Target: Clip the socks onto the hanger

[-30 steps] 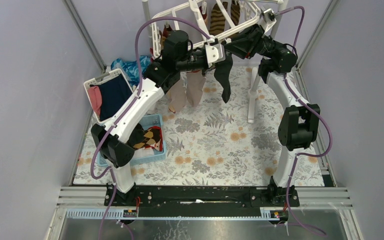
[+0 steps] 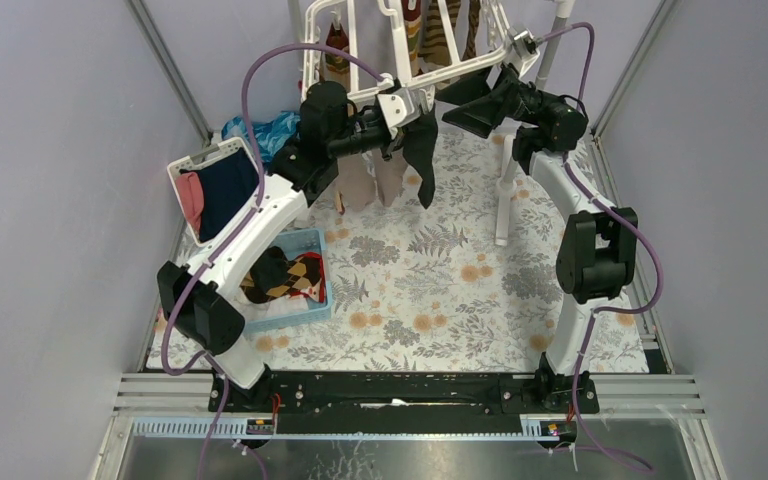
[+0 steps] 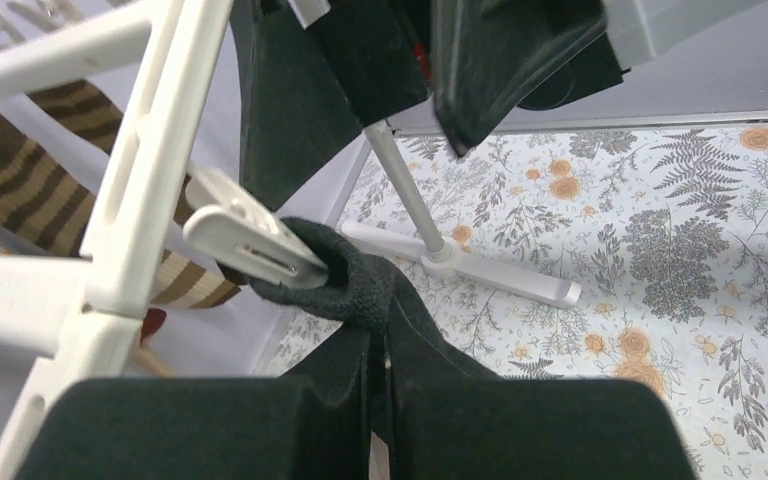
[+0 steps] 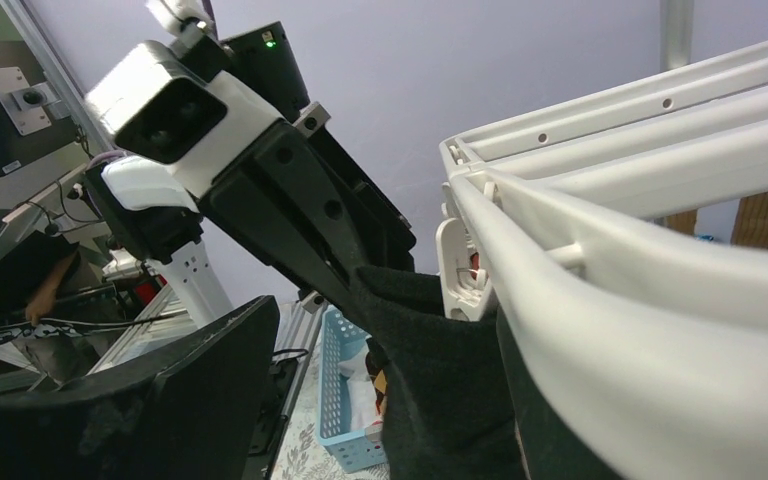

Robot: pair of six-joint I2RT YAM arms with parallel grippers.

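A dark grey sock (image 2: 419,160) hangs under the front bar of the white hanger (image 2: 455,70), with its top at a white clip (image 3: 250,235) in the left wrist view. My left gripper is shut on the sock just below that clip. My right gripper (image 2: 468,104) stands part open to the right of the sock, its black fingers apart beside the clip, with none of the sock clearly held. Other socks (image 3: 35,170) hang further back on the hanger.
A blue basket (image 2: 300,312) with socks and a white tray (image 2: 180,170) of folded cloth sit at the left. The hanger's stand (image 2: 502,220) rises at the right. The middle of the table is clear.
My left gripper has moved a little left with the sock's hanging end. My right gripper has opened wider and now stands apart from the left one.
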